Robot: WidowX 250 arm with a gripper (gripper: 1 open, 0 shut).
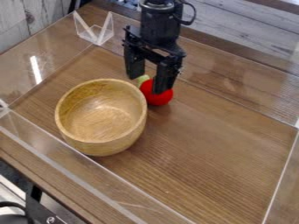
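My black gripper (152, 63) hangs open at the upper middle, low over a red round object (159, 95) with a small light-green piece at its upper left. The gripper's lower right part hides some of that object's top. A tan wooden bowl (98, 119) stands empty to the lower left of the red object.
The wooden table (216, 162) is clear on the right and at the front. A small clear plastic item (93, 27) stands at the back left. Table edges show along the top and the lower left.
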